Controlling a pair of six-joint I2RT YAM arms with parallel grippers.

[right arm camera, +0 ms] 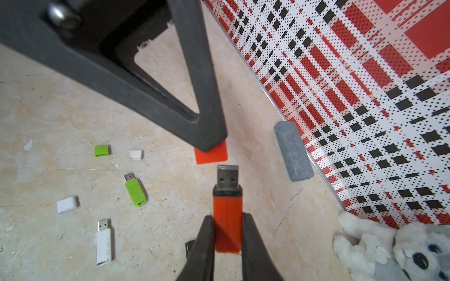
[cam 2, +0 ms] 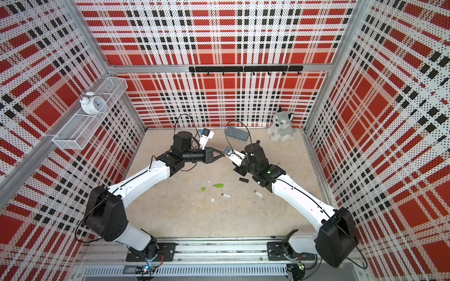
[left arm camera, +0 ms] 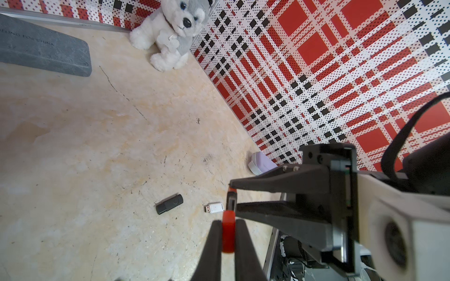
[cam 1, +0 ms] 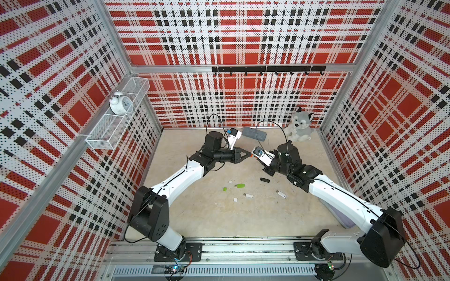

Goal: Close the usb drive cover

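Observation:
Between the fingers of my left gripper, shut on it, is a small red usb cover, which shows as a red tip (right arm camera: 211,154) in the right wrist view. My right gripper is shut on a red usb drive (right arm camera: 227,220), its silver connector (right arm camera: 227,175) bare and pointing at the cover. In the right wrist view the cover sits just past the connector's end and a little to its left. The two grippers (cam 1: 251,155) (cam 1: 256,156) face each other above the table; whether cover and connector touch, I cannot tell.
Below on the table lie a green drive (right arm camera: 136,192), a green cap (right arm camera: 101,150), two white drives (right arm camera: 103,243), a black drive (left arm camera: 169,204) and small white caps (right arm camera: 67,204). A grey case (cam 1: 254,134) and plush dog (cam 1: 300,125) stand at the back.

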